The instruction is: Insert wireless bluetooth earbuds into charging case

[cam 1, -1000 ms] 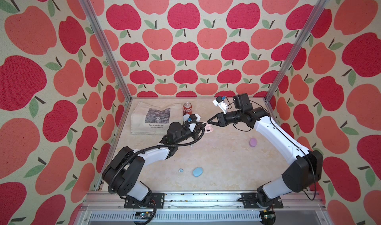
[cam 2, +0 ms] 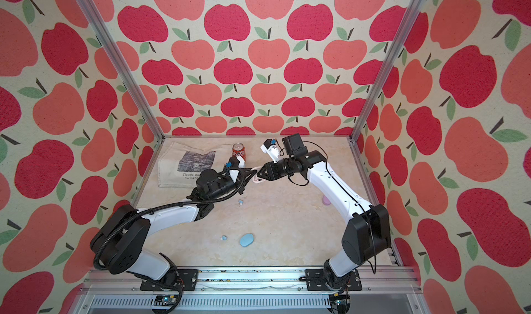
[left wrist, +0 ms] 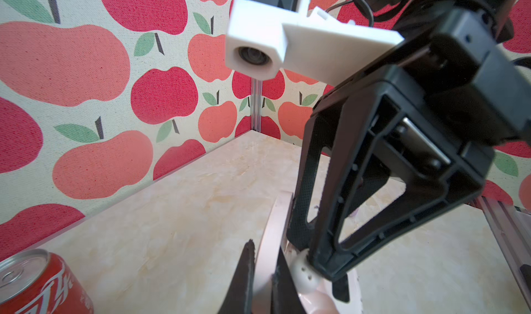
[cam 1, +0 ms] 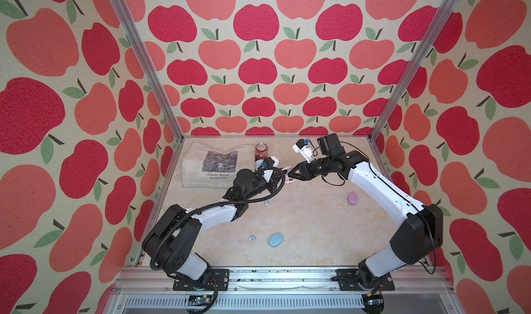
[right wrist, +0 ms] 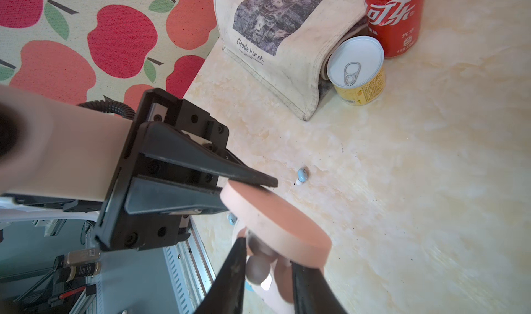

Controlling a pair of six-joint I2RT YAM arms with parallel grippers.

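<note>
Above the table's middle my left gripper is shut on a pale pink, open earbud case (right wrist: 276, 214), held upright by its edge. My right gripper reaches into the case from the right. A round pearly earbud (left wrist: 304, 272) sits at its fingertips inside the case; whether it is gripped or seated I cannot tell, as the fingers hide much of it. Two small blue pieces (cam 1: 252, 237) (cam 1: 266, 202) lie on the table.
A red can (right wrist: 393, 26), a yellow-labelled can (right wrist: 356, 81) and a canvas bag (cam 1: 217, 164) stand at the back left. A blue oval (cam 1: 275, 239) and a purple oval (cam 1: 352, 198) lie on the tabletop (cam 1: 315, 220).
My right gripper has moved left and slightly down toward the case at my left gripper. The left arm has barely moved.
</note>
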